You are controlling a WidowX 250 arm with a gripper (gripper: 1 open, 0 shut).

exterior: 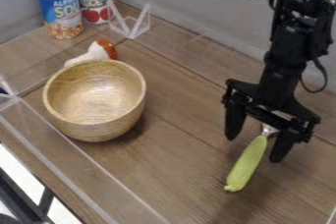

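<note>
My black gripper (pixel 261 133) is low over the table at the right, open, with its fingers spread to either side of the upper end of a long pale green vegetable (pixel 245 165). That vegetable lies on the wooden table with a whitish tip under the gripper; whether the fingers touch it I cannot tell.
A wooden bowl (pixel 93 101) sits at the left. A white and orange-red object (pixel 92 55) lies behind it. Cans (pixel 62 12) and a clear plastic piece (pixel 130 24) stand at the back left against the walls. The middle of the table (pixel 171 149) is clear.
</note>
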